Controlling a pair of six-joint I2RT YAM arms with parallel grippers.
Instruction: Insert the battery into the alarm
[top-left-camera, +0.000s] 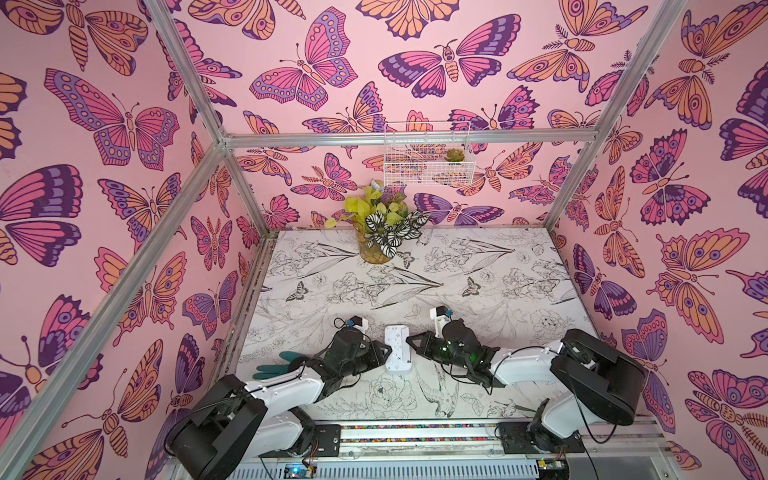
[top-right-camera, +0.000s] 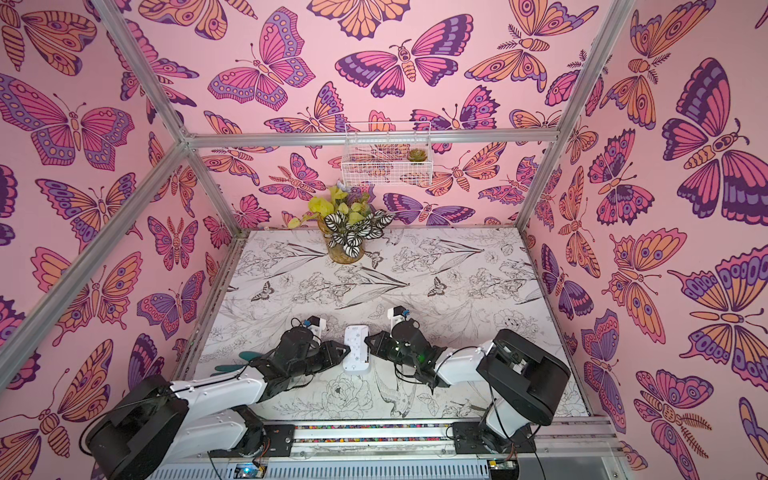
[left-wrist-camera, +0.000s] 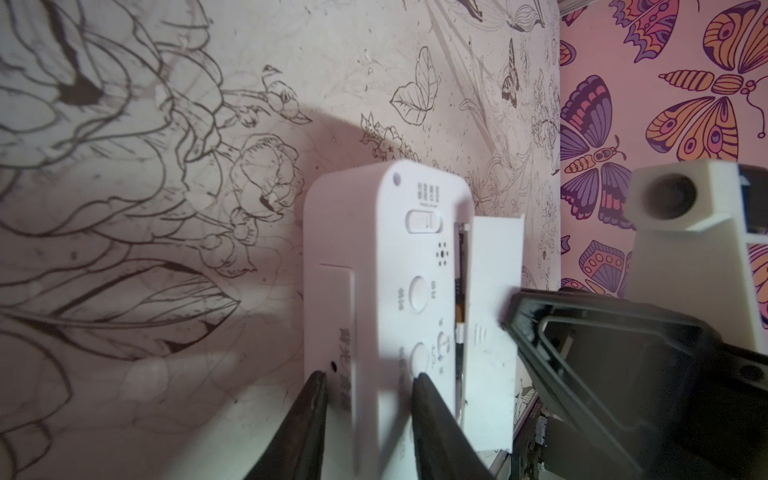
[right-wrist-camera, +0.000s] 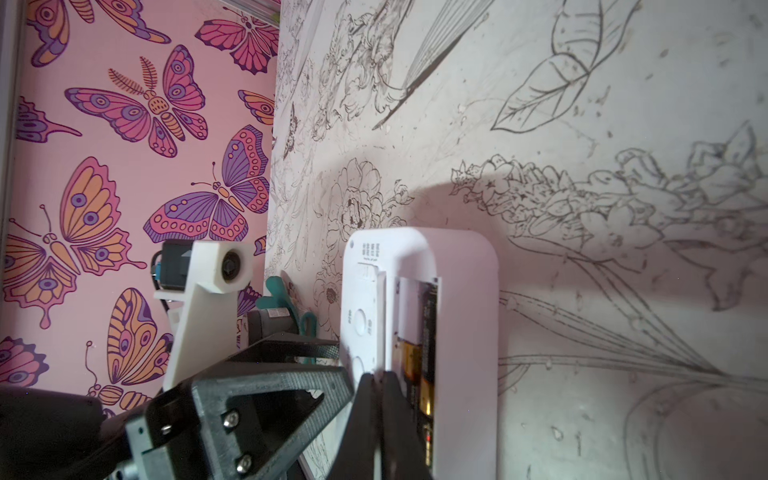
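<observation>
The white alarm lies between my grippers on the table. In the left wrist view the alarm shows buttons and a white panel standing open along its side; my left gripper is part open, its fingers at the near edge of the alarm. In the right wrist view, batteries show inside the open compartment. My right gripper is shut, its fingertips at the edge of that compartment, nothing clearly between them.
A potted plant stands at the back, under a wire basket on the wall. Teal pieces lie left of the left arm. The back half of the table is otherwise clear.
</observation>
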